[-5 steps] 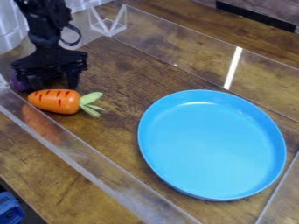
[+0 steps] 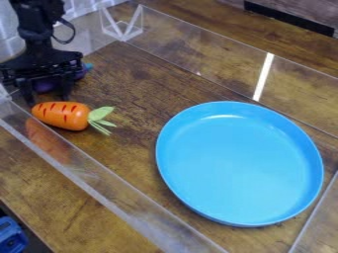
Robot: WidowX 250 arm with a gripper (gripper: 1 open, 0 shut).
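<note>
My black gripper is at the far left, low over a small dark purple object that it largely hides; I cannot tell whether it is shut on it. An orange toy carrot with pale green leaves lies just in front of the gripper, close to the left clear wall. A large blue plate rests on the right of the wooden surface.
Clear walls border the wooden work area. The middle, between carrot and plate, and the area toward the back are free. A blue object sits outside the wall at bottom left.
My gripper has moved left over the last second. The carrot and the plate look to be in about the same places.
</note>
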